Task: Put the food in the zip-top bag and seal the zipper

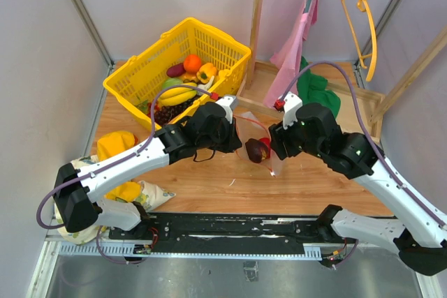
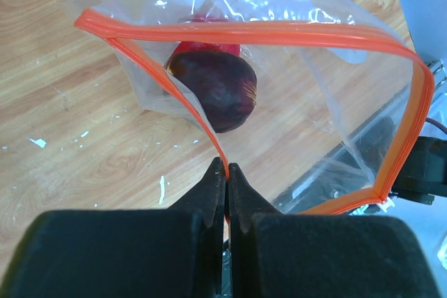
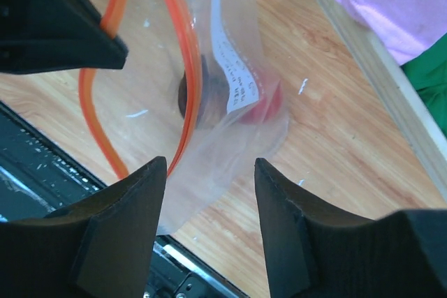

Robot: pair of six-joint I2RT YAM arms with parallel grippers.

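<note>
The clear zip top bag (image 2: 307, 5) with an orange zipper rim (image 2: 251, 31) stands open on the wooden table between the arms, holding a dark eggplant-like item (image 2: 209, 88) and something red behind it (image 3: 269, 102). My left gripper is shut on the zipper rim at the near side of the bag's mouth. My right gripper stands open beside the bag, its left finger near the lower end of the zipper rim and nothing clearly between its fingers.
A yellow basket (image 1: 140, 64) of fruit and vegetables stands at back left. A wooden rack (image 1: 380, 113) with pink and green cloth and hangers is at back right. Yellow and cream cloths (image 1: 115, 144) lie at left. The front table is clear.
</note>
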